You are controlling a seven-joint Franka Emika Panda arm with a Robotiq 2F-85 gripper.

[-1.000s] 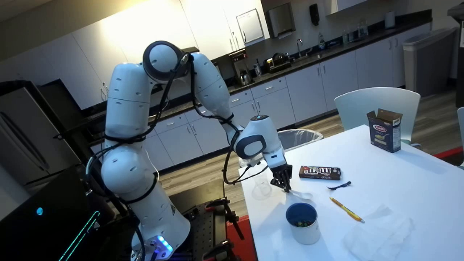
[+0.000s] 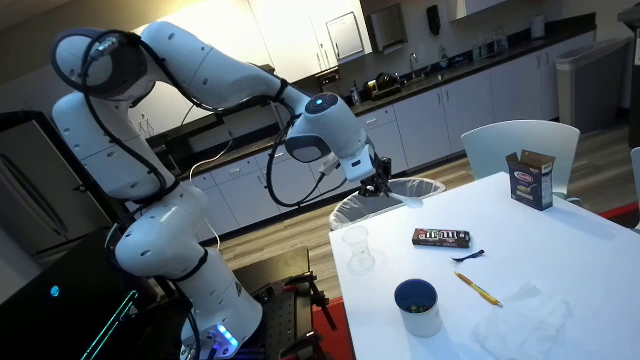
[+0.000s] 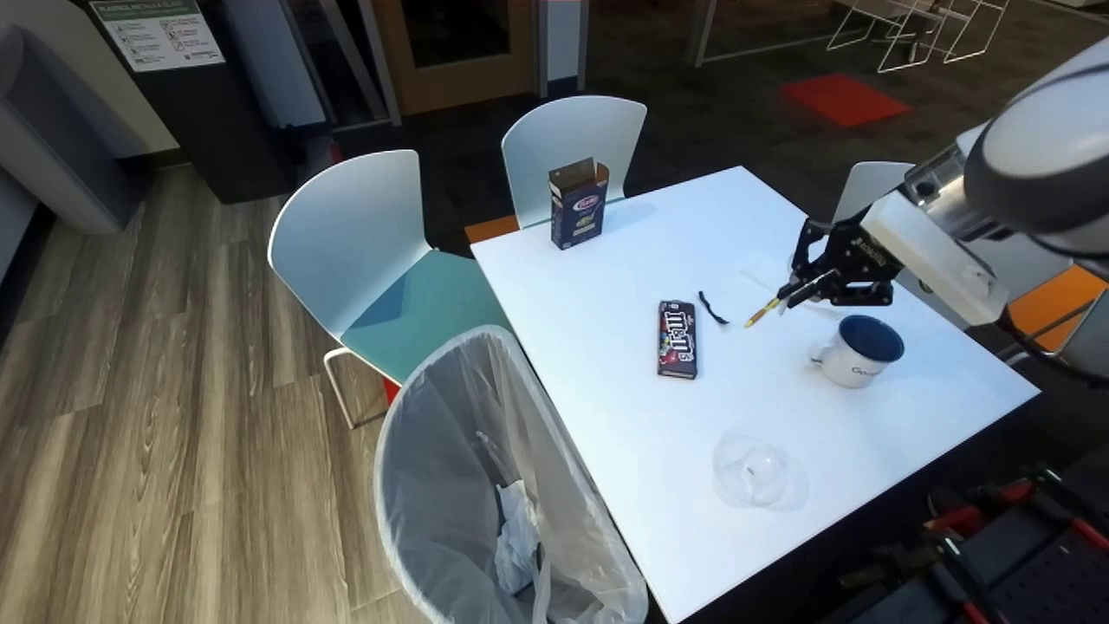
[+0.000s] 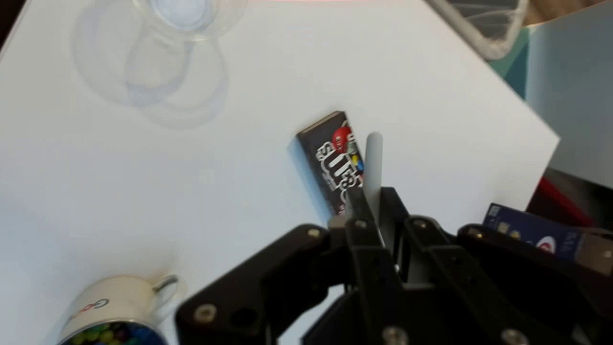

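Note:
My gripper point(image 2: 382, 187) is raised above the table, shut on a white plastic spoon point(image 2: 409, 200). In the wrist view, a pale end of the spoon point(image 4: 373, 158) sticks out beyond the fingers. The fingers hide part of the M&M's box point(image 4: 331, 161), which lies flat on the table. A white mug point(image 2: 424, 324), blue inside, stands upright with colourful candies point(image 2: 418, 308) in it. In exterior view 2 my gripper point(image 3: 792, 295) shows to the upper left of the mug point(image 3: 855, 364); the spoon is hard to make out there.
On the white table are a clear container point(image 2: 360, 255), a dark fork point(image 2: 469, 257), a yellow pen point(image 2: 478, 290), clear plastic wrap point(image 2: 525, 324) and an open pasta box point(image 2: 531, 183). A lined bin point(image 3: 483, 416) stands against one table edge, with chairs nearby.
My gripper has risen well clear of the table, carrying the spoon up from beside the mug. In exterior view 1 it now overlaps the bin. The table objects look unmoved.

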